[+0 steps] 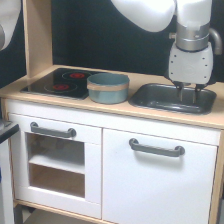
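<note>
My gripper (188, 88) points down over the dark sink (150, 97) at the right of the toy kitchen's counter. Its two fingers are spread apart, and I see nothing between them. Whether the fingertips touch the sink floor I cannot tell. Left of the sink stands a teal pot (108, 92), upright and apart from the gripper. It sits near the right edge of the black stove top (62, 87). The inside of the pot is mostly hidden.
Below the counter, a white cabinet door (150, 185) with a grey handle (157, 148) is closed. An oven front (55, 165) with a window and a handle (53, 131) is at its left. The wooden counter edge runs along the front.
</note>
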